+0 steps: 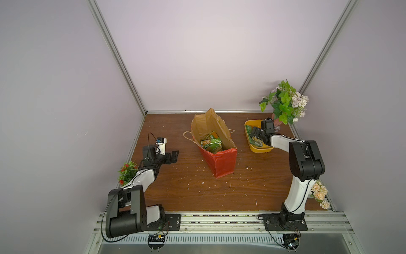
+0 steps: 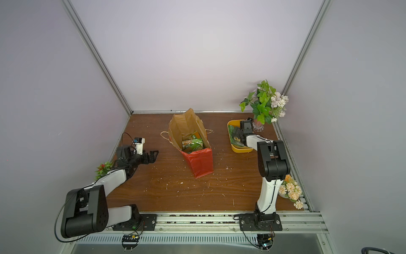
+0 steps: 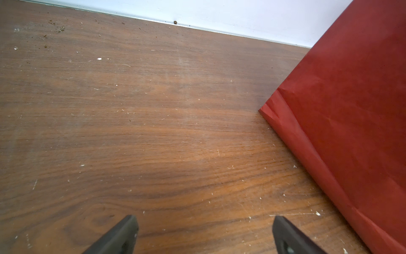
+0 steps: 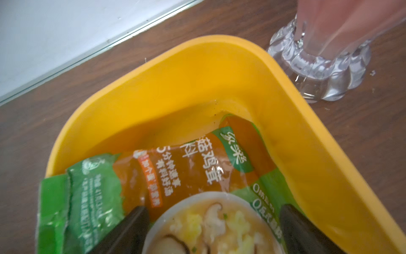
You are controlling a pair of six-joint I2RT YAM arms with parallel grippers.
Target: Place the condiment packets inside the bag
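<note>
A red paper bag with a tan inside stands mid-table, green and orange packets inside it. To its right is a yellow tray holding packets; in the right wrist view an orange and green soup packet fills it. My right gripper is down in the tray, open, its fingers either side of that packet's printed bowl. On the left, my left gripper hangs open and empty, with the bag's red side at its right in the left wrist view.
A pink glass vase with leafy flowers stands just behind the tray at right. Smaller flower pots sit at the left and front right edges. Bare wood lies in front of the bag.
</note>
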